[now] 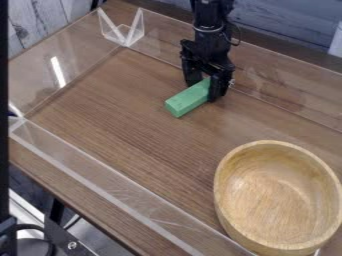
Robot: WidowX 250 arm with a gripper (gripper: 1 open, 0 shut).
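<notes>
The black robot arm reaches down from the top centre of the camera view to a gripper [207, 74] at the upper middle of the wooden surface. Directly at its fingers lies a green block-like object [189, 101], long and slanted, its upper right end partly hidden by the dark gripper. Whether the fingers are closed on it cannot be told.
A large beige bowl [273, 196] fills the lower right. A clear plastic piece [122, 25] stands at the upper left. The left and middle of the wooden surface [114, 120] are clear. Dark cables and hardware sit at the lower left corner.
</notes>
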